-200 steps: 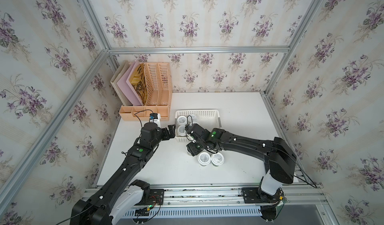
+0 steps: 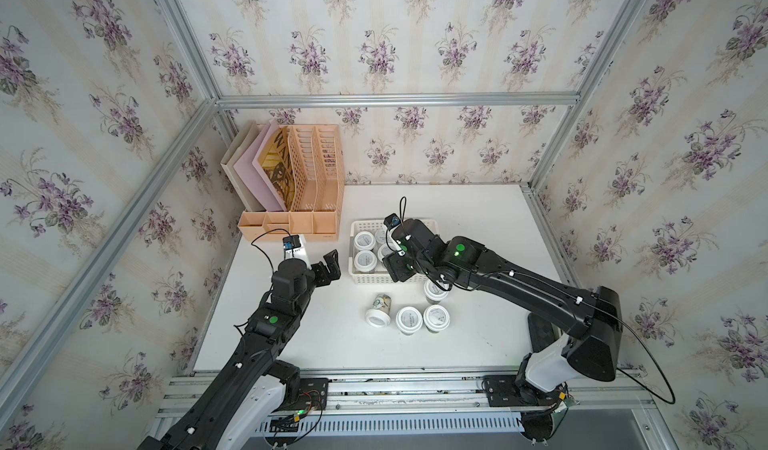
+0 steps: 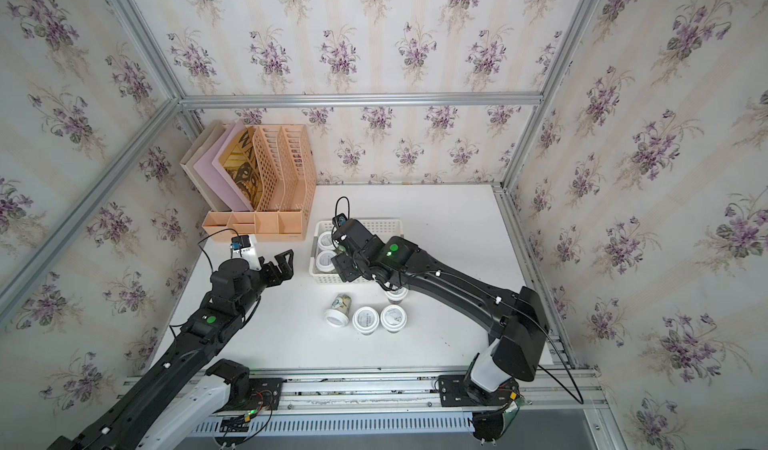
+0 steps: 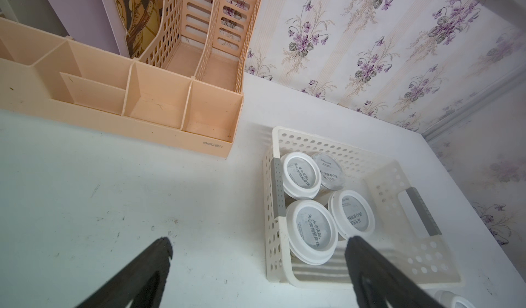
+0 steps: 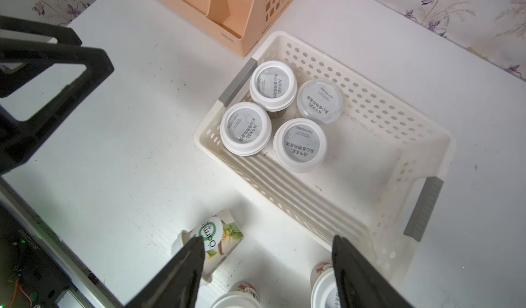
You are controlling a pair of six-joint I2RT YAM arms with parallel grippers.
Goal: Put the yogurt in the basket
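Note:
The white perforated basket (image 5: 350, 215) holds several white-lidded yogurt cups (image 5: 246, 128) at its left end. In front of it, on the table side, a yogurt cup (image 5: 219, 239) is tipped over with its lid toward the front; whether it rests fully on the table, I cannot tell. My right gripper is over the basket's front area, fingers apart and nothing between them. Several other cups (image 2: 409, 319) stand upright in front of the basket. To the left of the basket, my left gripper stands open and empty.
A peach file organizer (image 2: 292, 224) with folders stands behind the left arm. The basket's right half is empty, as the right wrist view shows. Bare table lies at the right and front left.
The right gripper rose and moved back right over the basket. The cup that was at its fingers is now apart from it, tipped in front of the basket. The left arm drew back left.

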